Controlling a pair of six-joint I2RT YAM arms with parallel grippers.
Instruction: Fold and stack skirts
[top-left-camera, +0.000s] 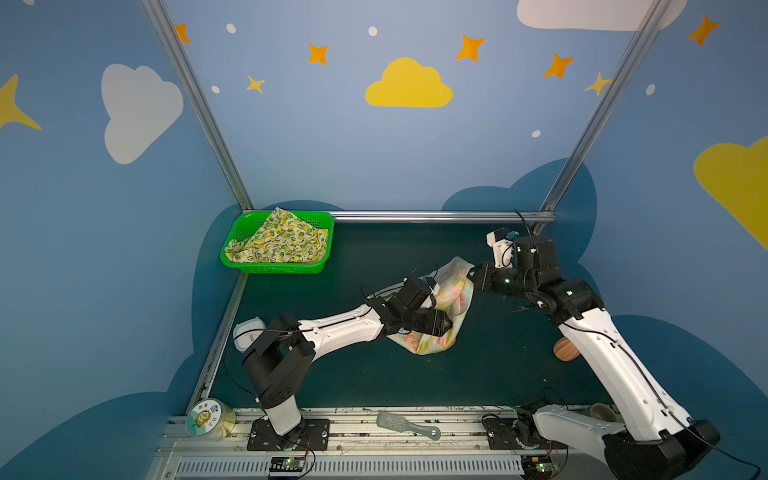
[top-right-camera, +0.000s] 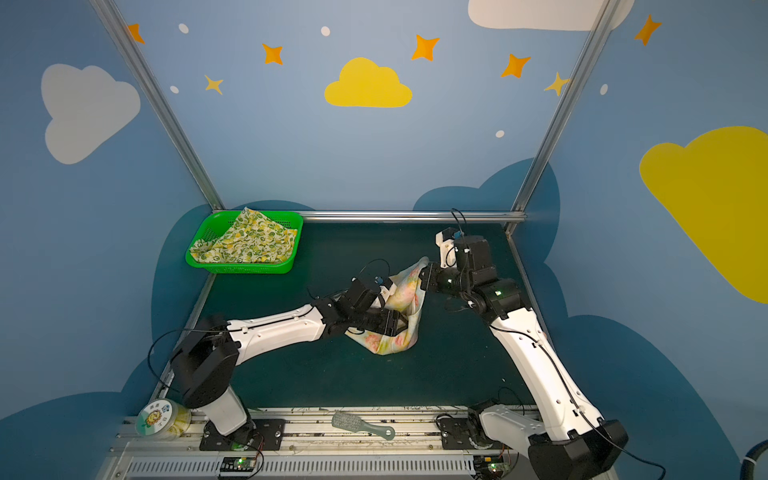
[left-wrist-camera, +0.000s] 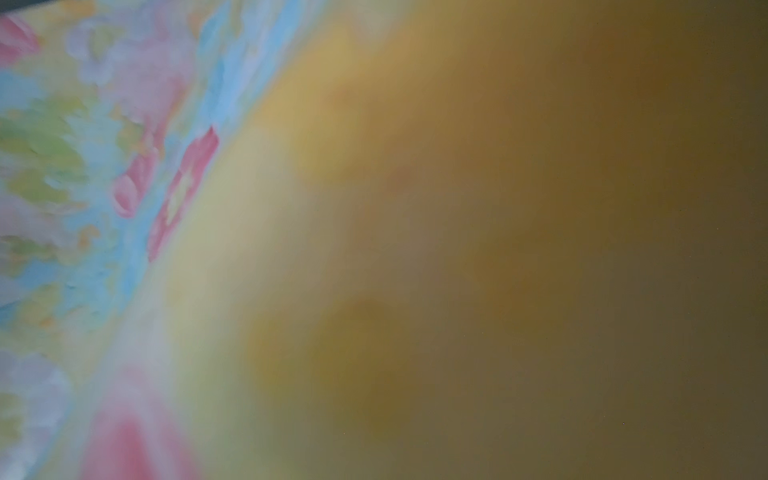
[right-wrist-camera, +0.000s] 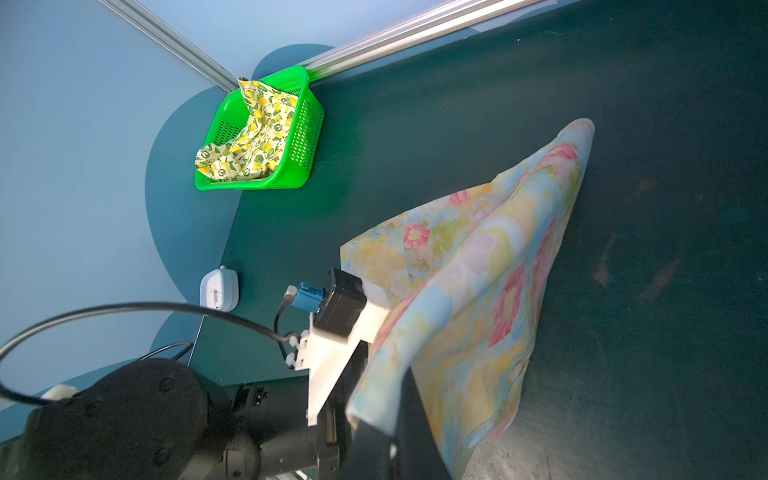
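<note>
A pastel floral skirt (top-left-camera: 457, 297) is bunched over the middle of the table, its upper part raised. My right gripper (top-left-camera: 473, 276) is shut on a gathered edge of it; in the right wrist view the cloth (right-wrist-camera: 472, 264) runs to the shut fingers. My left gripper (top-left-camera: 448, 322) is at the skirt's middle, cloth around it; its fingertips are hard to make out. Blurred fabric (left-wrist-camera: 360, 240) fills the left wrist view and hides those fingers. A lemon-print skirt (top-left-camera: 284, 238) lies loosely in the green basket (top-left-camera: 280, 269).
A brush (top-left-camera: 406, 425) and a round tub (top-left-camera: 209, 418) are along the front rail. A white box (top-left-camera: 249, 331) sits at the left edge, partly behind the left arm. A brown object (top-left-camera: 565, 349) is by the right arm. Bare table surrounds the skirt.
</note>
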